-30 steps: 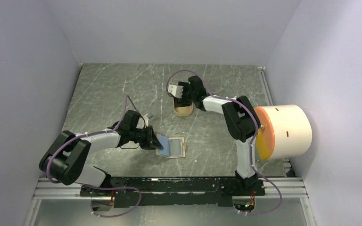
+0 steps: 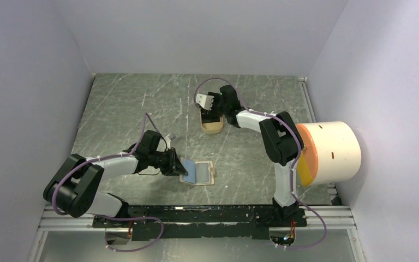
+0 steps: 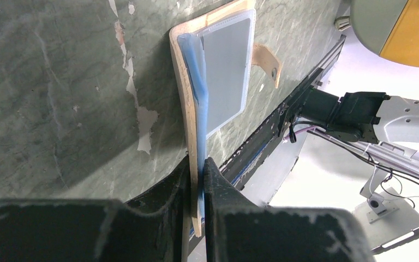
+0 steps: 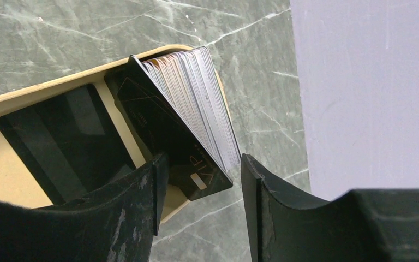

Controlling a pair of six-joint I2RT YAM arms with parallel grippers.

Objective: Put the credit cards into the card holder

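The card holder [image 2: 204,172] lies open at the front centre; in the left wrist view its blue flap [image 3: 199,103] and tan edge stand between the fingers of my left gripper, close around them. A beige box [image 2: 211,127] farther back holds a packed stack of cards [image 4: 191,101], with a black VIP card [image 4: 169,136] leaning on its front and another dark card [image 4: 65,142] flat inside. My right gripper is open over that box, its fingers either side of the leaning card's lower end.
A large cream and orange cylinder [image 2: 330,153] stands at the right beside the right arm. Pale walls border the table. The marble surface [image 2: 120,109] at the back left is clear.
The card holder and left gripper have shifted slightly toward the front of the table. The right gripper has moved slightly toward the back.
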